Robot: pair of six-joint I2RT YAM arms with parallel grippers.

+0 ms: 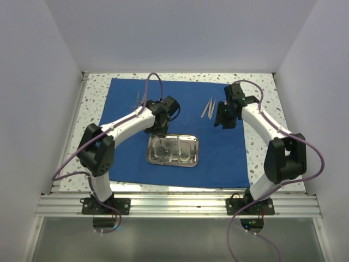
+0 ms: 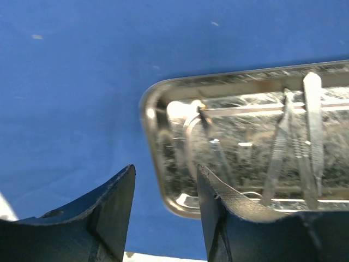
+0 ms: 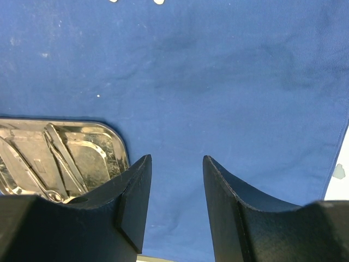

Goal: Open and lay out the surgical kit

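Note:
The silver tray [image 1: 193, 162] lies on the blue cloth. In the left wrist view it holds a slim handle-like instrument [image 2: 313, 114], a tweezer-like pair [image 2: 278, 147] and a partly dark instrument [image 2: 215, 143] near the left end. My left gripper is over the tray's left end, fingers apart, nothing between them. In the top view the arm covers the tray's back left corner. My right gripper hangs over bare cloth right of the tray, fingers apart and empty. Slender instruments [image 1: 206, 108] lie at the back right of the cloth.
Scissor-like instruments [image 1: 137, 102] lie at the back left of the blue cloth [image 1: 223, 164], partly behind the left arm. A speckled table border [image 1: 98, 98] surrounds the cloth. Room is free right of the tray and along the cloth's front.

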